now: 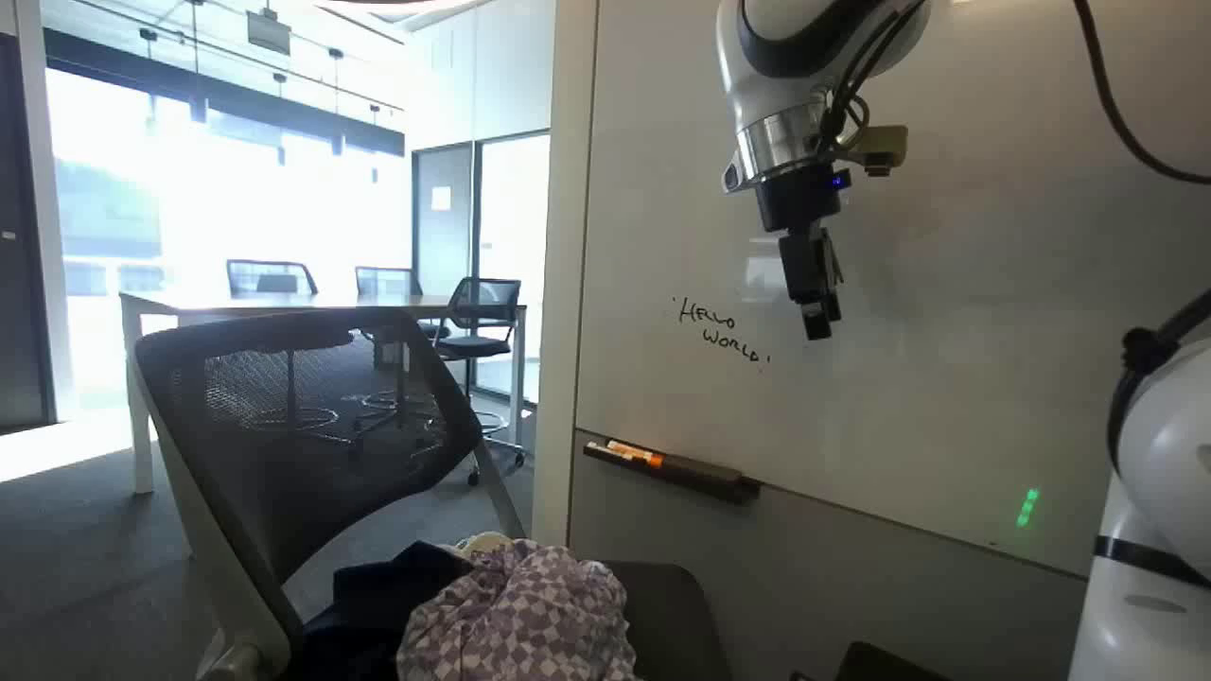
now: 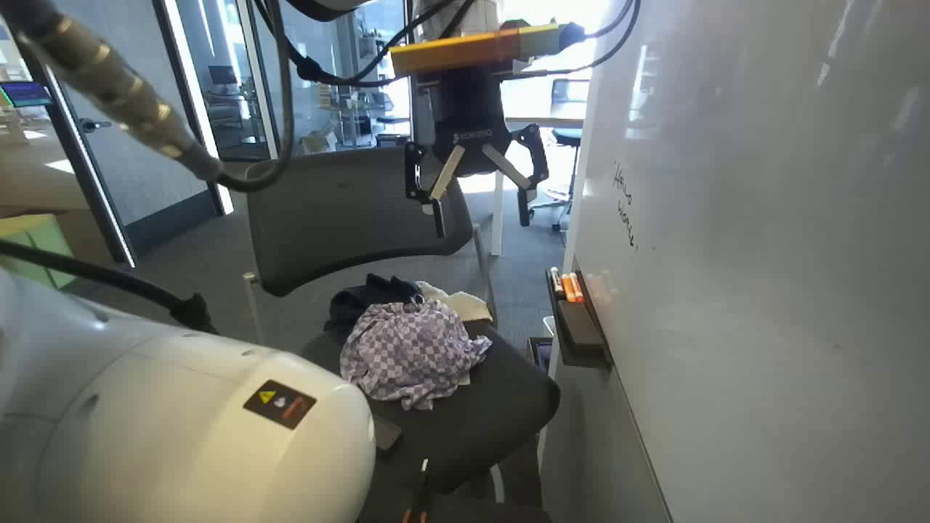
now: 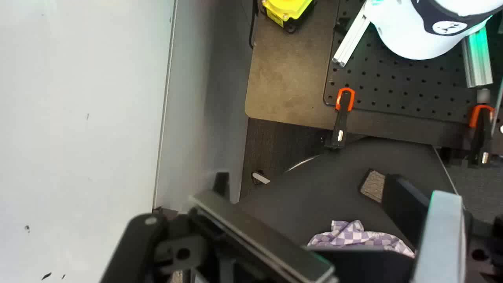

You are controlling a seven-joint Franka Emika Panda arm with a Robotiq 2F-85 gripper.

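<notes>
In exterior view 2 my gripper [image 2: 481, 223] hangs in the air, open, its two fingers wide apart with nothing between them. Exterior view 1 shows the same gripper [image 1: 818, 323] edge-on in front of the whiteboard [image 1: 931, 375], close to the handwritten words "Hello World!" [image 1: 724, 331]. A crumpled purple-and-white checked cloth [image 2: 410, 349] lies on the seat of a dark chair [image 2: 514, 383], below the gripper. Dark fabric [image 2: 362, 301] and a cream piece of cloth [image 2: 462, 301] lie beside it. In the wrist view, only part of the checked cloth [image 3: 353, 236] shows between the spread fingers.
A marker tray [image 2: 582, 331] juts from the whiteboard, holding orange-and-white markers [image 2: 571, 287] and a dark block. The mesh chair back [image 1: 318, 420] rises beside the cloth. In the wrist view, orange clamps [image 3: 345, 98] grip the edge of the robot's table [image 3: 287, 89].
</notes>
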